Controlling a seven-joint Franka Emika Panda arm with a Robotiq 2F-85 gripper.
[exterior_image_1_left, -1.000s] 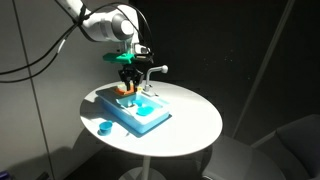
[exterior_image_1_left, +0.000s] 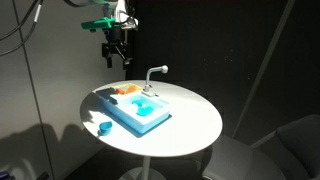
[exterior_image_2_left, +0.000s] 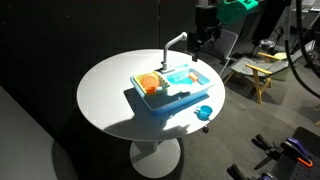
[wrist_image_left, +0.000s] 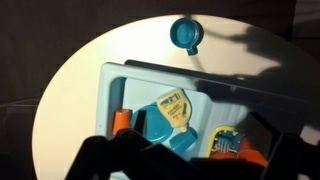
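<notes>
My gripper (exterior_image_1_left: 118, 61) hangs above the far left side of the table, clear of the toy sink (exterior_image_1_left: 150, 127). In the wrist view its dark fingers stand wide apart with nothing held between them. The sink is a blue tub with a light blue interior. Inside it lie a teal dish (wrist_image_left: 158, 124), a yellow-and-white piece (wrist_image_left: 173, 107), and a yellow-rimmed piece with blue bristles (wrist_image_left: 226, 140). Orange things stand at one end of the tub. On the table beside the tub sits a teal cup (wrist_image_left: 185, 34).
A white faucet (exterior_image_1_left: 152, 76) rises at the sink's far side, an upright obstacle. The round white table (exterior_image_1_left: 195, 123) is bare to the right of the sink. A grey sofa (exterior_image_1_left: 255, 155) and a wooden chair (exterior_image_2_left: 262, 70) stand away from it.
The arm has risen and moved left in exterior view 1, away from the sink. The orange things on the sink show more fully now. The teal cup has not moved.
</notes>
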